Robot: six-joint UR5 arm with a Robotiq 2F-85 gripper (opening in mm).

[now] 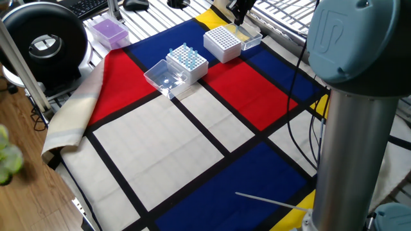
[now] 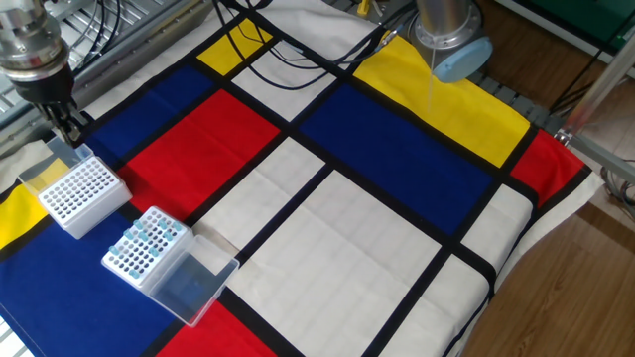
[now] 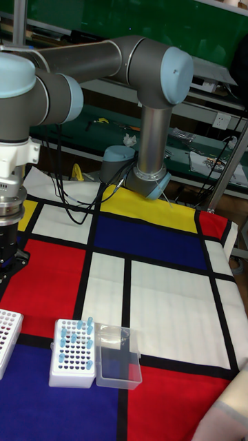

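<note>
My gripper (image 2: 71, 131) hangs at the far left in exterior view 2, its dark fingers low over the clear lid of a white tip box (image 2: 84, 195). That box's holes look empty. At the top of exterior view 1, the gripper (image 1: 238, 19) is partly cut off by the edge, with a small bluish spot below it. Whether the fingers hold anything is too small to tell. Beside the first box stands a second white tip box (image 1: 187, 59), with several light-blue tips (image 3: 80, 334) upright in it. Its clear lid (image 2: 194, 281) is open and lies at its side.
A purple box (image 1: 110, 32) stands at the table's far left corner in exterior view 1. Loose black cables (image 2: 298, 74) hang by the arm's base. The patterned cloth (image 2: 337, 238) is clear across its middle; one corner (image 1: 74, 122) is folded over.
</note>
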